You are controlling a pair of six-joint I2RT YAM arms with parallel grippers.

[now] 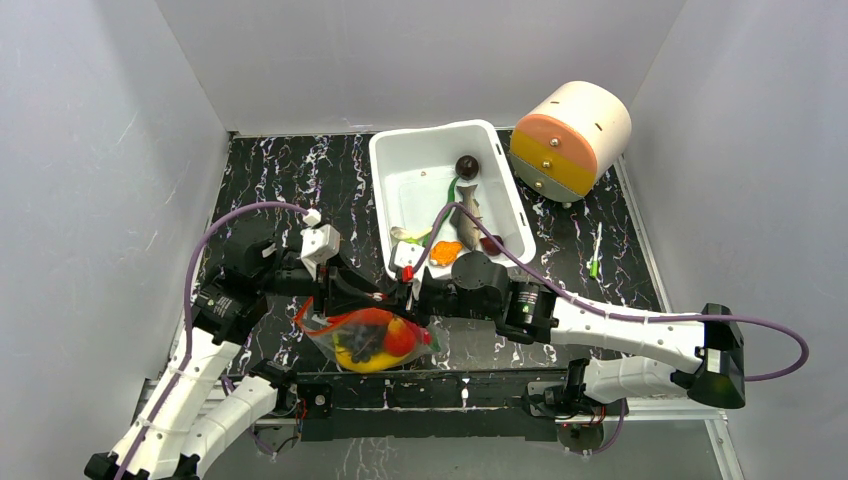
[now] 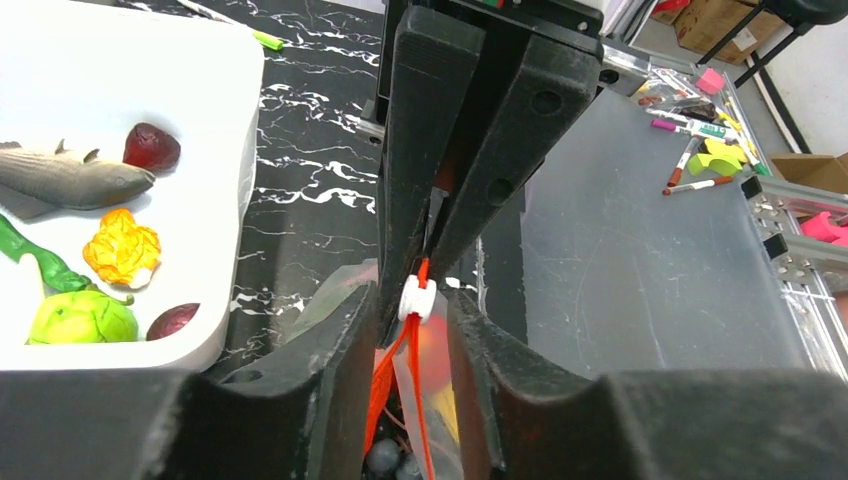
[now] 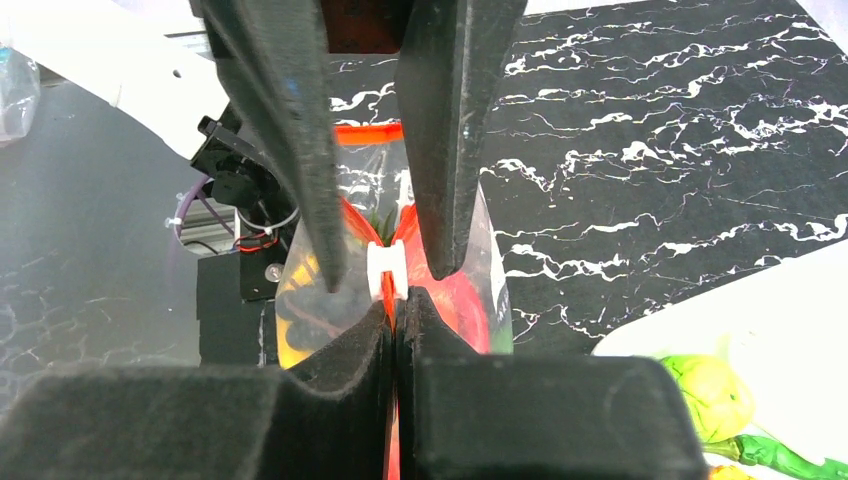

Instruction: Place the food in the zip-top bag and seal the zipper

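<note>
The clear zip-top bag point(image 1: 375, 340) holds red, yellow and dark food, and its orange zipper point(image 2: 412, 355) runs up between the grippers. A white slider point(image 2: 417, 298) sits on that zipper, close beside the tips of my right gripper. The right fingers are closed together on the orange zipper at the bag's edge. My left gripper is open, one finger to each side of the slider, with a gap left around it. From above, both grippers meet over the bag and cover the slider.
Behind the arms stands a white bin point(image 1: 410, 187) with a fish point(image 1: 468, 215), orange food point(image 1: 445, 253) and other pieces. A rounded drawer box point(image 1: 575, 140) is at back right, and a green-handled tool point(image 1: 595, 262) lies below it. The counter at left is bare.
</note>
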